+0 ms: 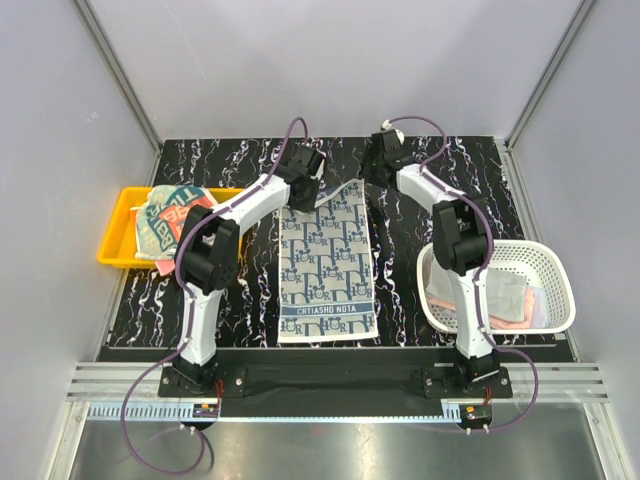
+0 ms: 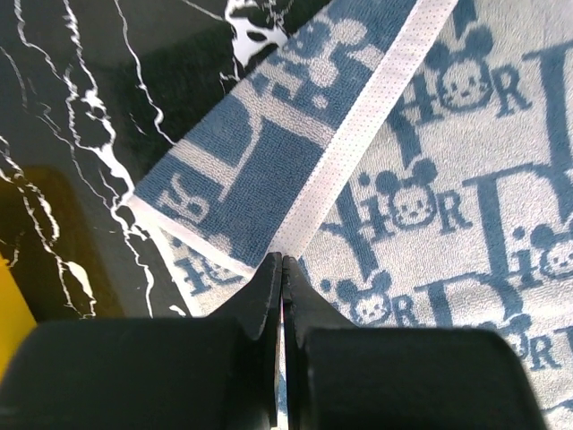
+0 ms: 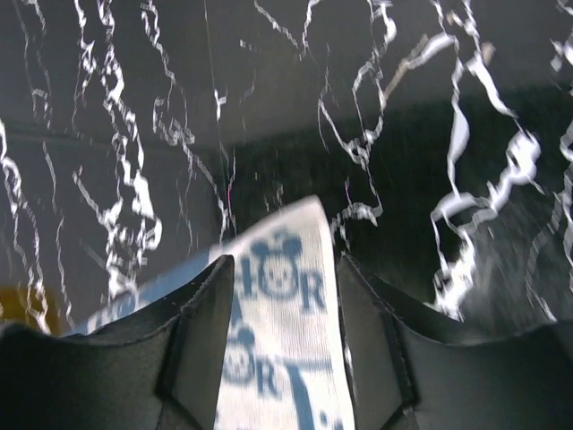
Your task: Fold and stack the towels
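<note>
A blue and grey patterned towel point(image 1: 325, 260) lies flat, lengthwise, in the middle of the black marbled table. Its far left corner is turned over, showing a darker blue flap point(image 2: 269, 143) with a pale hem. At that hem stands my left gripper, shut, its tips touching the cloth; no cloth shows clearly between its fingers. The towel's far right corner point(image 3: 291, 260) lies flat. Over it my right gripper is part open, with one finger on each side of the corner in the right wrist view.
On the left, a yellow basket point(image 1: 115, 235) holds crumpled towels point(image 1: 170, 222). A white basket point(image 1: 560, 290) on the right contains folded grey and pink cloths point(image 1: 505, 295). Bare table lies beyond the towel and at both its sides.
</note>
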